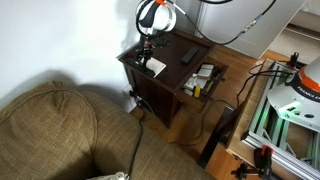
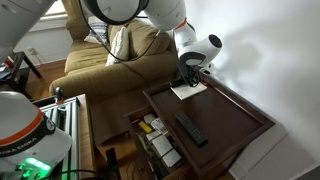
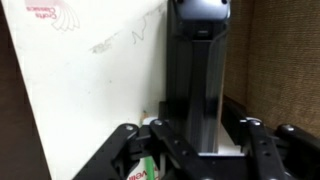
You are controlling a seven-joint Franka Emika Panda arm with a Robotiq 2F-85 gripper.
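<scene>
My gripper (image 1: 148, 50) is down at the back left of the dark desk, beside a flat white printed sheet or booklet (image 1: 152, 67). That booklet (image 2: 190, 90) lies under and beside the gripper (image 2: 186, 78) in the second exterior view. Up close, a long glossy black object (image 3: 195, 60) runs down between the two dark fingers in the wrist view, over the edge of the white booklet (image 3: 90, 80). The fingers stand apart, one on each side of it. Whether they press on the black object cannot be made out.
A black remote-like object (image 2: 189, 128) lies on the desktop (image 2: 222, 150). The desk's drawer (image 2: 155, 140) is open, with small items inside. A brown couch (image 1: 50, 130) is close by, and a white wall borders the desk's back.
</scene>
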